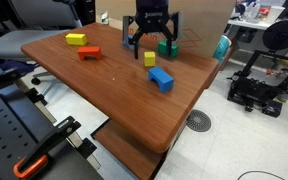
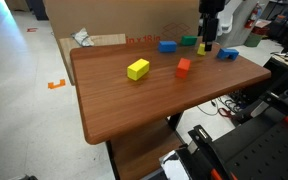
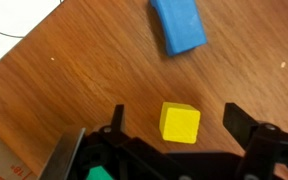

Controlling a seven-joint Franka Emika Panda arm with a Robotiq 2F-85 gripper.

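Note:
My gripper (image 1: 155, 49) is open above the table, its fingers spread wide around a small yellow block without touching it. This yellow block (image 1: 149, 59) stands between and just below the fingertips. In the wrist view the yellow block (image 3: 180, 123) lies between the two dark fingers, toward the bottom of the picture. A blue block (image 1: 161, 79) rests nearer the table's front, and it shows at the top of the wrist view as a blue shape (image 3: 179, 25). Behind the gripper sits a green block (image 1: 167, 48), partly hidden by a finger.
A red block (image 1: 90, 52) and a second yellow block (image 1: 76, 39) lie on the left of the table. Another blue block (image 2: 167, 47) stands near the cardboard panel (image 2: 134, 20). The front half of the wooden table (image 1: 134, 105) is bare.

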